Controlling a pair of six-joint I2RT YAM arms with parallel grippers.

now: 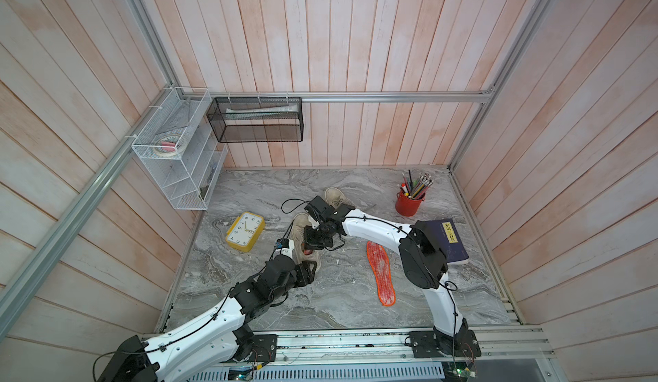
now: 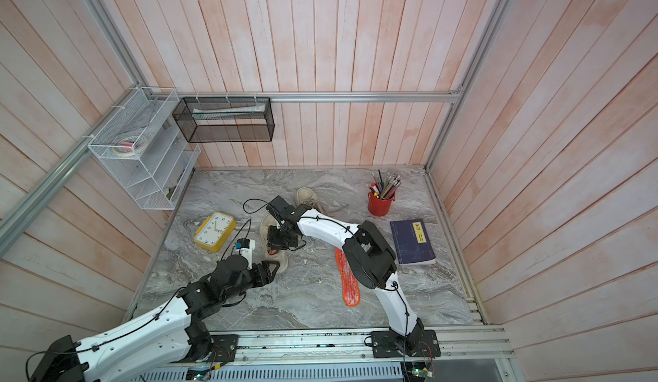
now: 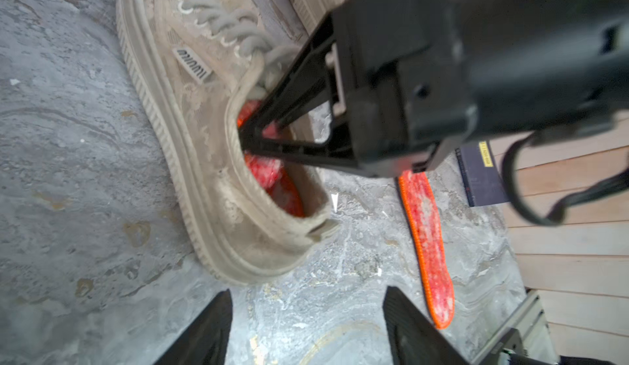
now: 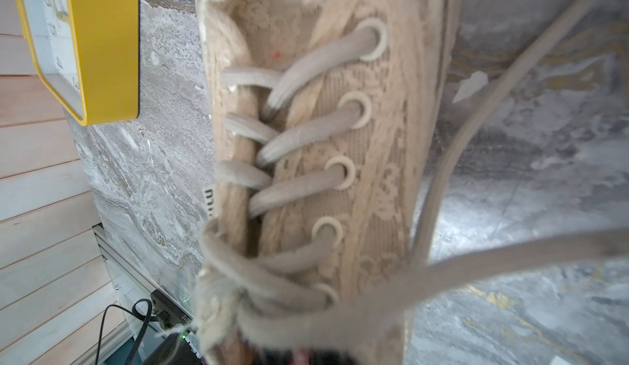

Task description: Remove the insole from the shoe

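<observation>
A beige lace-up shoe [image 3: 190, 135] lies on the table, a red-orange lining [image 3: 285, 194] showing in its opening. My right gripper reaches into that opening and is shut on red material inside, likely the insole, partly hidden by the fingers. In the right wrist view the laces [image 4: 301, 188] fill the middle. My left gripper is part open above the table at the shoe's heel, nothing visible between its fingers. A loose orange-red insole [image 3: 426, 247] lies on the table to the right.
A second shoe [image 1: 334, 195] lies behind. A yellow clock [image 1: 244, 231] is at left, a red pen cup [image 1: 407, 202] at back right, a blue book [image 2: 411, 241] at right. Shelves [image 1: 171, 169] hang on the left wall. Bare table lies in front.
</observation>
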